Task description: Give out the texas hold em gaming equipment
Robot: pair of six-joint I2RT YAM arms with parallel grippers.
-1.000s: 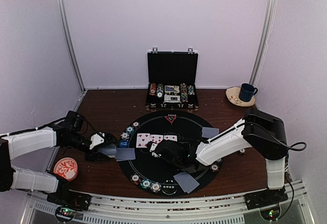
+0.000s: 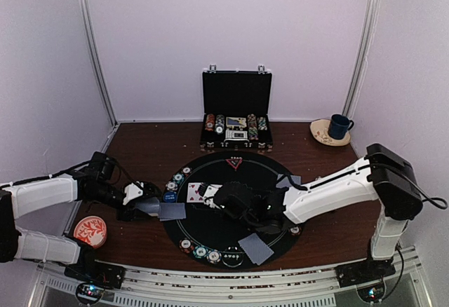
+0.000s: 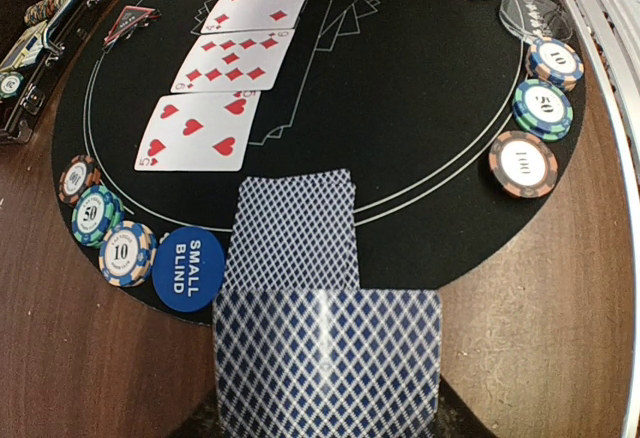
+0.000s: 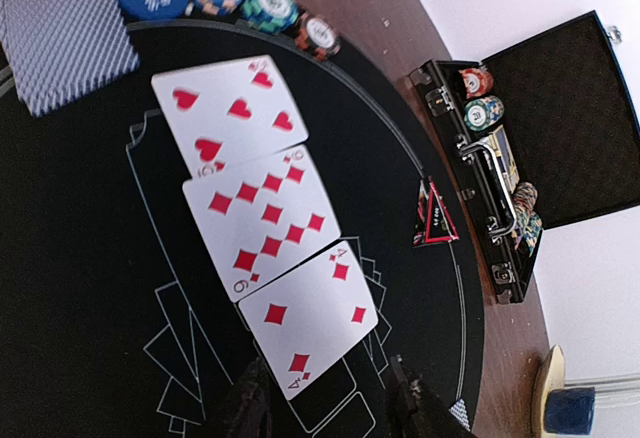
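Note:
My left gripper (image 2: 146, 205) is shut on a blue-backed card deck (image 3: 328, 363), at the mat's left edge. Just past the deck, face-down cards (image 3: 295, 228) rest on the round black mat (image 3: 420, 88). Three face-up cards form a row: a five of hearts (image 4: 232, 113), a many-pip diamond card (image 4: 262, 220) and a four of diamonds (image 4: 308, 318). Over the mat's middle, my right gripper stands partly open by the four of diamonds, with nothing visible between its fingers. In the top view its arm hides part of the row.
Chips (image 3: 97, 216) and a blue small blind disc (image 3: 190, 268) line the mat's left rim; more chips (image 2: 200, 252) sit at the front. An open chip case (image 2: 236, 111) stands behind. Face-down cards (image 2: 256, 249) lie in front; a mug (image 2: 339, 127) is at back right.
My right arm's elbow has swung right and upward, and its gripper has shifted slightly over the card row, covering more of it. The left arm and deck look unmoved.

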